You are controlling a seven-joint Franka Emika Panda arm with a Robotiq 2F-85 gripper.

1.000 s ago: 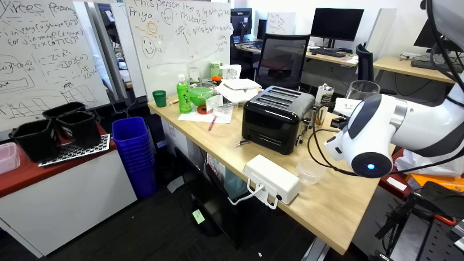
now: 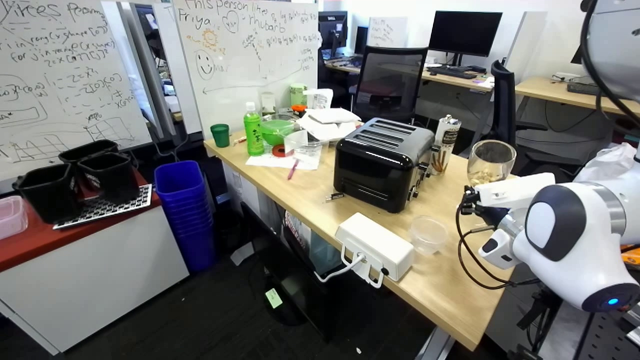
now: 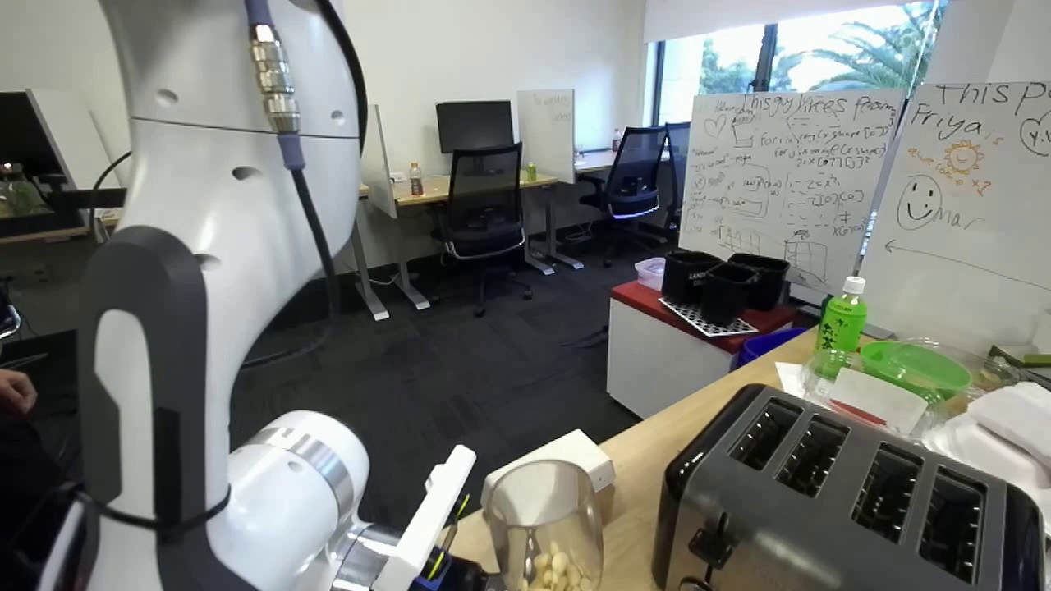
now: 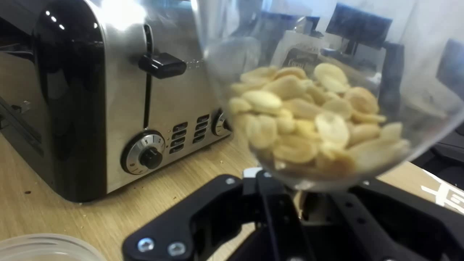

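A stemmed clear glass [image 2: 492, 162] with pale peeled nuts in its bowl is held upright above the table. My gripper is shut on it just below the bowl, as the wrist view shows; the stem is mostly hidden by the black fingers [image 4: 278, 217]. The nuts [image 4: 304, 121] lie heaped in the lower part of the bowl. In the second exterior view the glass [image 3: 544, 522] stands out in front of the wrist, left of the toaster. An empty-looking clear plastic cup [image 2: 428, 235] sits on the table, nearer the front edge than the glass.
The black and steel toaster [image 2: 384, 165] stands close by. A white power box [image 2: 375, 246] lies along the table's front edge beside the plastic cup. Behind the toaster is a printed can [image 2: 446, 141]. Bare tabletop [image 2: 456, 288] extends towards the near corner.
The arm has swung towards the near side of the table, carrying the glass forward and a little lower. The wrist has turned. Toaster, plastic cup and white box are unmoved.
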